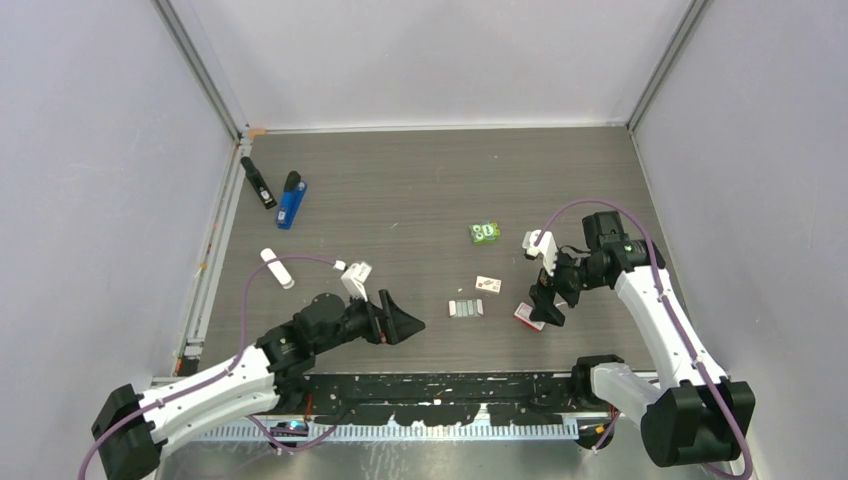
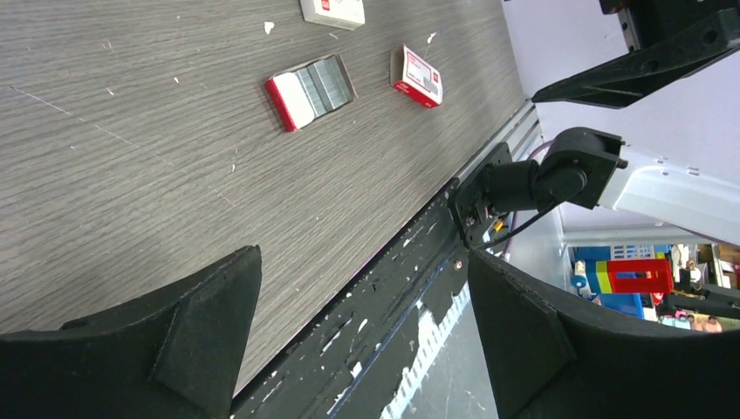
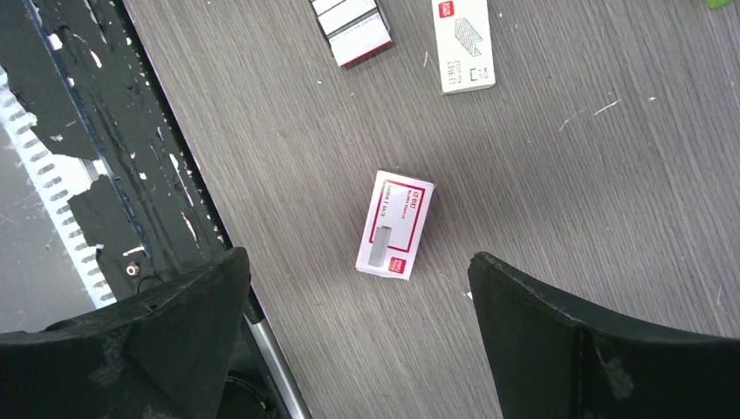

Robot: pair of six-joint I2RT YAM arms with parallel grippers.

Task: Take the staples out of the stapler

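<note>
At the back left lie a blue stapler (image 1: 291,205), a black stapler (image 1: 258,183) and a white one (image 1: 276,266). An uncovered box of staples (image 1: 466,308) and a white staple box (image 1: 488,285) lie centre right, a red-and-white box (image 3: 393,225) nearer the right edge. My left gripper (image 1: 402,320) hangs open and empty left of the uncovered box. My right gripper stands open above the red-and-white box, with that box showing between its fingers in the right wrist view, not held.
A green box (image 1: 485,232) sits behind the staple boxes. The middle and right of the back of the table (image 1: 420,180) are clear. The front edge has a dark rail (image 1: 438,385); walls surround the other sides.
</note>
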